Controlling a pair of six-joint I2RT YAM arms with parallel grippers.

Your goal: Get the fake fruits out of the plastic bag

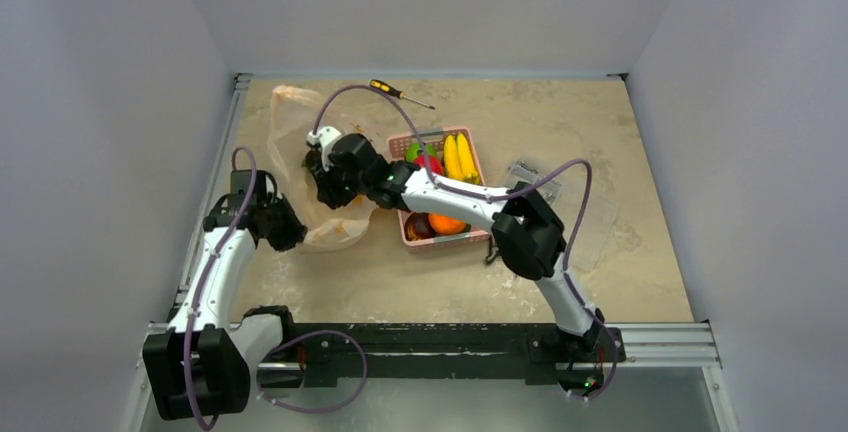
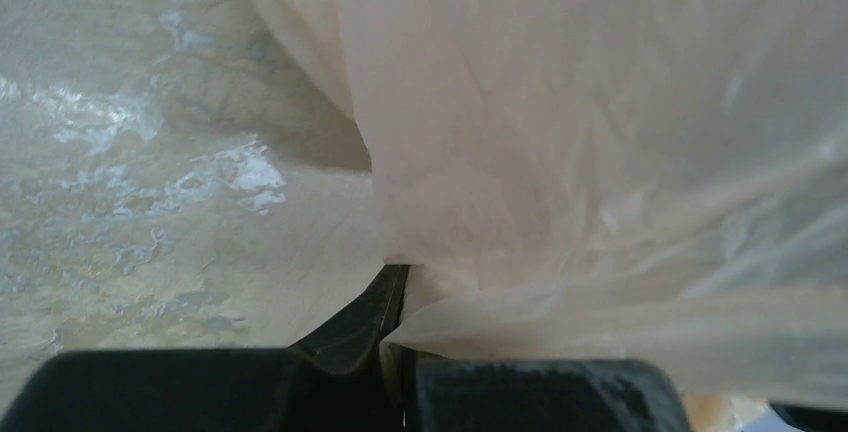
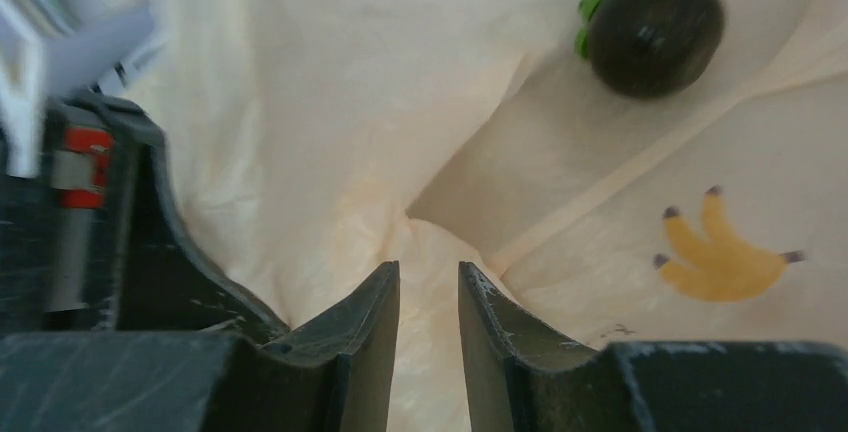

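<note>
The plastic bag [image 1: 295, 122] lies opened at the left of the table. My left gripper [image 1: 295, 234] is shut on its lower left edge, with bag film between the fingers in the left wrist view. My right gripper is over the bag's inside, part open with a narrow gap and nothing visible between its fingertips. A dark round fake fruit with green leaves [image 3: 652, 32] lies inside the bag, mostly hidden under the right gripper in the top view. Yellow banana shapes [image 3: 725, 257] show on the bag.
A pink basket [image 1: 420, 240] holding bananas, an orange and other fruits stands right of the bag, partly under the right arm. A screwdriver [image 1: 385, 87] lies behind. A clear packet [image 1: 590, 222] lies to the right; the front table is clear.
</note>
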